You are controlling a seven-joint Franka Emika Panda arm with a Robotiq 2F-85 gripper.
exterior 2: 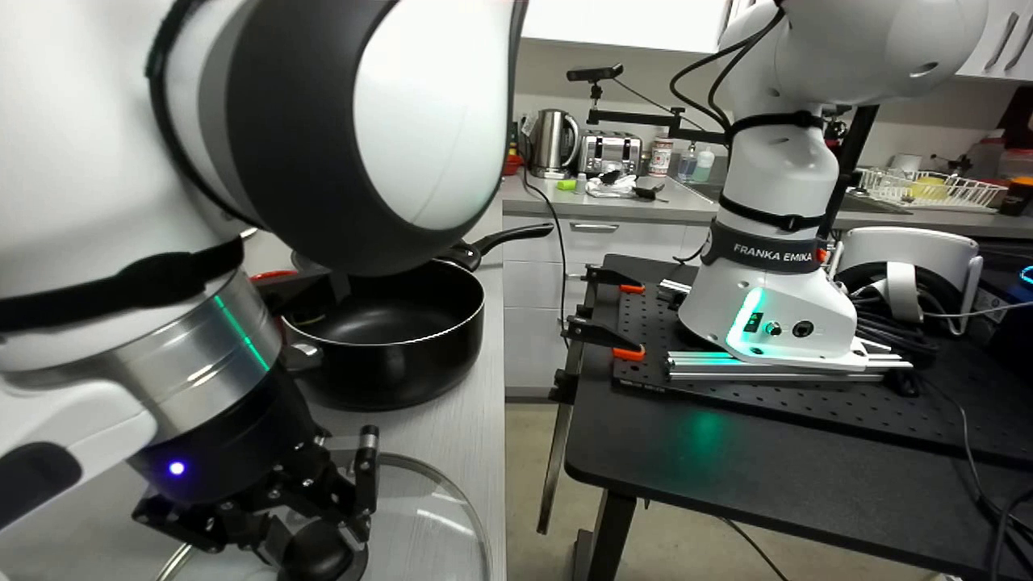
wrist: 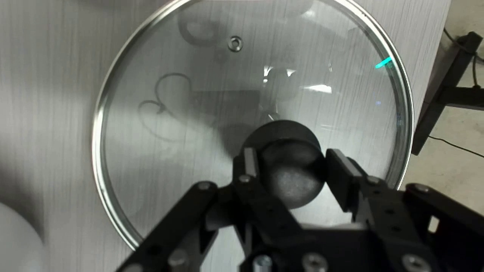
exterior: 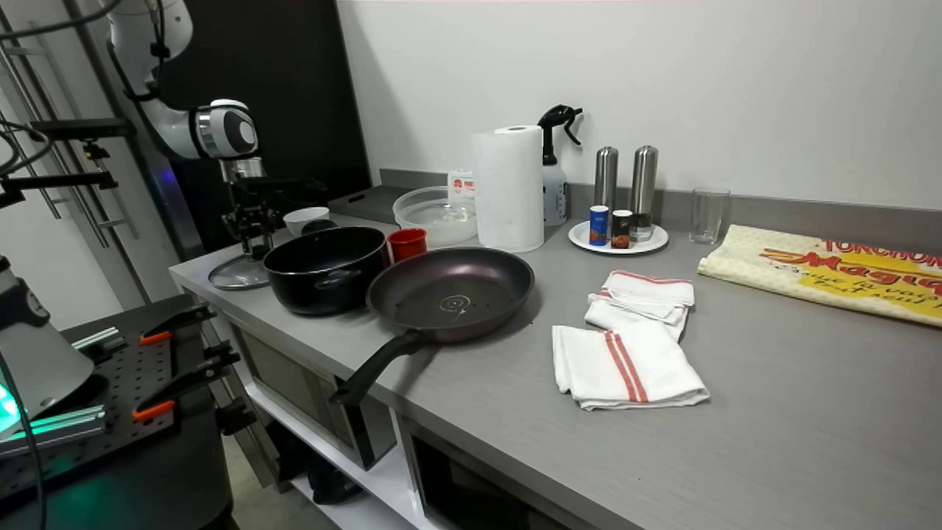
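Note:
A round glass lid (wrist: 177, 149) with a metal rim and a dark round knob (wrist: 292, 186) fills much of the wrist view. My gripper is shut on that knob, one finger to each side. Exterior view 1 has the lid (exterior: 236, 275) at the counter's far left end, left of a black pot (exterior: 318, 291), with the gripper (exterior: 256, 246) above it. In exterior view 2 the pot (exterior 2: 407, 363) is uncovered and stands just beyond the lid (exterior 2: 426, 513). Whether the lid touches the counter or hangs slightly above it, I cannot tell.
A black frying pan (exterior: 459, 305) and a red cup (exterior: 407, 243) stand right of the pot. A white bowl (exterior: 306, 217) sits behind the gripper. White towels (exterior: 627, 366) lie farther right. The counter's front edge runs close to the lid.

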